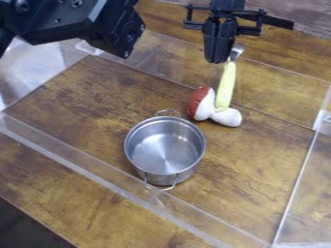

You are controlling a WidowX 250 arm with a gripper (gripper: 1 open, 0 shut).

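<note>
My gripper point(219, 50) hangs at the top of the camera view, its dark fingers close together, with nothing visible between them. Just below and right of it lies a long pale yellow-green object point(226, 85), reaching down to a red-and-white object point(200, 104) and a white rounded piece point(225, 117). Left of and in front of these stands an empty steel pot point(165, 147) with wire handles at back and front.
The wooden work surface point(77, 145) is clear on the left and right of the pot. Clear plastic edges point(301, 194) border it. The black arm body fills the top left.
</note>
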